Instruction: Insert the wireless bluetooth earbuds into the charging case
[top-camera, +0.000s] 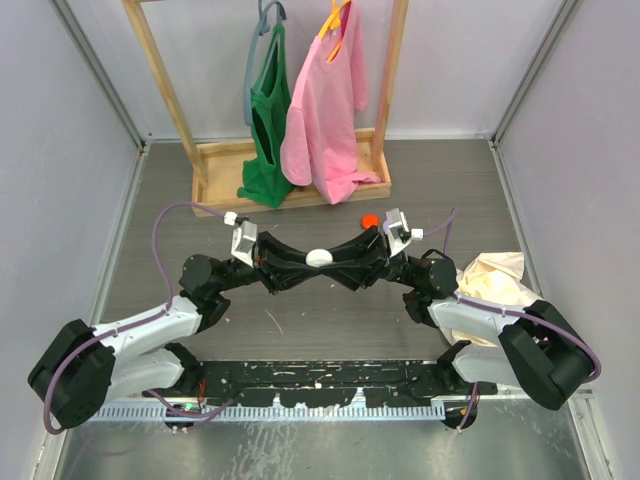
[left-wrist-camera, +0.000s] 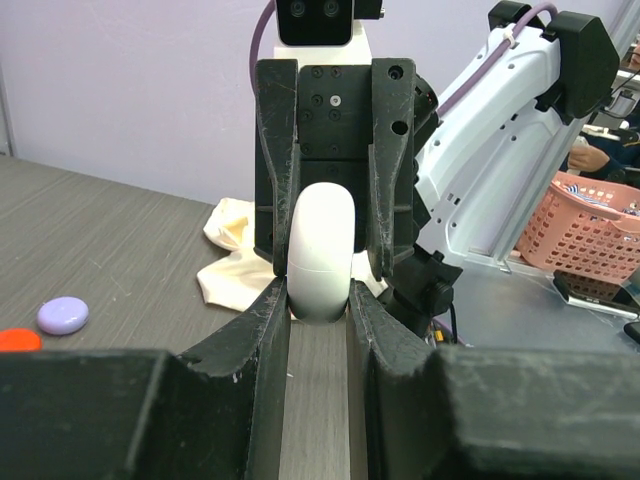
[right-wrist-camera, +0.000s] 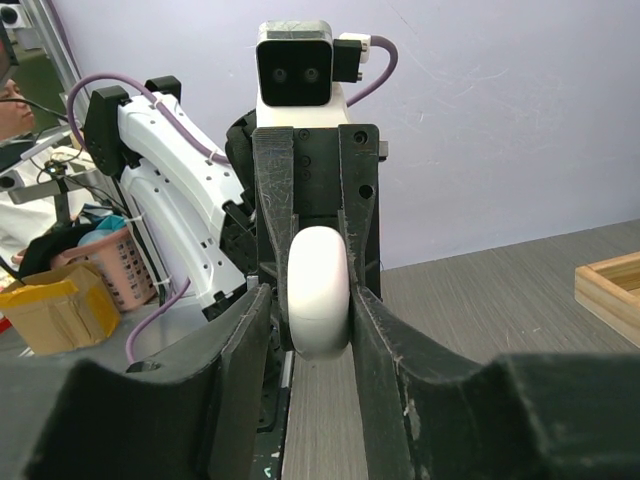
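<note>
A white oval charging case (top-camera: 319, 257) is held between my two grippers in mid-air over the middle of the table, upright in both wrist views. My left gripper (top-camera: 305, 263) is shut on it from the left and my right gripper (top-camera: 337, 263) from the right, their fingertips meeting at the case. In the left wrist view the case (left-wrist-camera: 321, 250) shows a seam across its lower part, and its top looks closed. No loose earbud can be made out; anything inside is hidden.
A red disc (top-camera: 369, 221) and a lilac disc (left-wrist-camera: 63, 315) lie behind the arms. A cream cloth (top-camera: 494, 280) is at the right, and a wooden rack (top-camera: 215, 160) with hanging clothes stands at the back. Bare table surrounds the grippers.
</note>
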